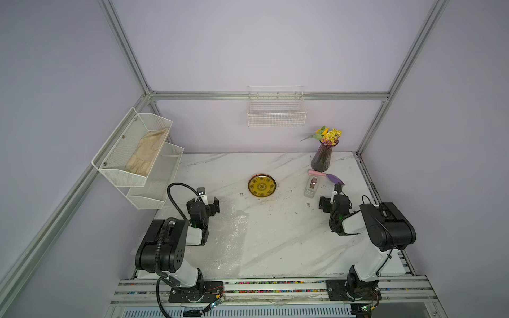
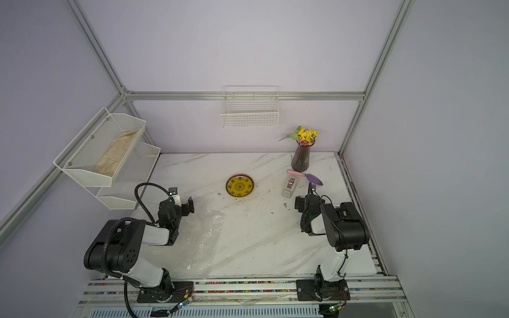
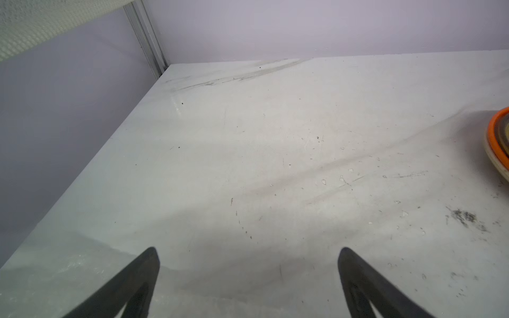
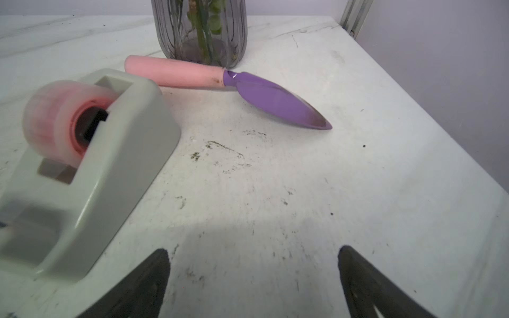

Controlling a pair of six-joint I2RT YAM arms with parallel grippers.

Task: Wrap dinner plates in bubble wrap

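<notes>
A round plate (image 1: 262,186) with a yellow pattern and dark rim lies flat near the table's back middle; the left wrist view shows only the orange edge of this plate (image 3: 495,140), with a pale layer under it. Clear bubble wrap (image 1: 225,238) is spread on the table's left front, partly beneath the left arm. Above its back part my left gripper stands open, empty, left of the plate. My right gripper is also open with nothing between its fingers, over bare table just to the right of the tape dispenser (image 4: 132,127).
Behind the dispenser lies a trowel (image 4: 270,98) with a pink handle, before a flower vase (image 1: 321,157). A white rack (image 1: 140,180) overhangs the left edge; a wire basket (image 1: 276,114) hangs at the back. The table's middle front is clear.
</notes>
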